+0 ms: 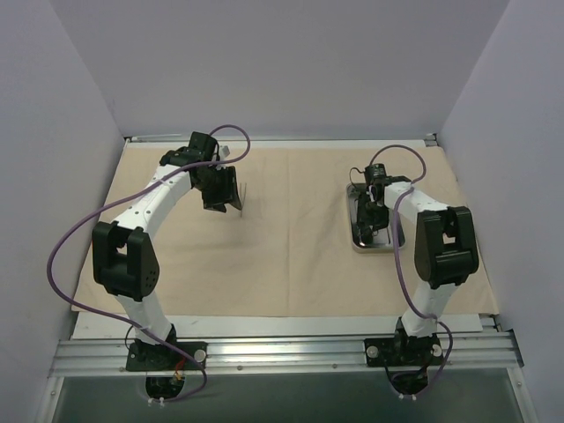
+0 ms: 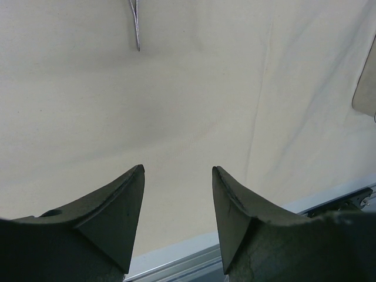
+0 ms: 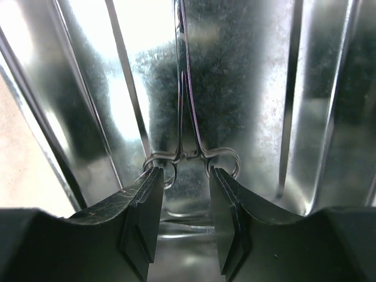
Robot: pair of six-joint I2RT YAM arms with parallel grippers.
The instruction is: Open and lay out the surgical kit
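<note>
The steel tray (image 1: pixel 354 244) lies at the right of the cloth, with my right gripper open low inside it, its fingertips at the ring handles of a slender metal clamp. Whether the fingers touch the handles I cannot tell. My left gripper hangs open over bare cloth at the left, nothing between its fingers. A slender metal instrument lies on the cloth just beside it, also at the top of the left wrist view.
The beige cloth (image 1: pixel 304 273) is clear in the middle and front. Grey walls (image 1: pixel 286 70) enclose the back and sides; a metal rail (image 1: pixel 282 348) runs along the front.
</note>
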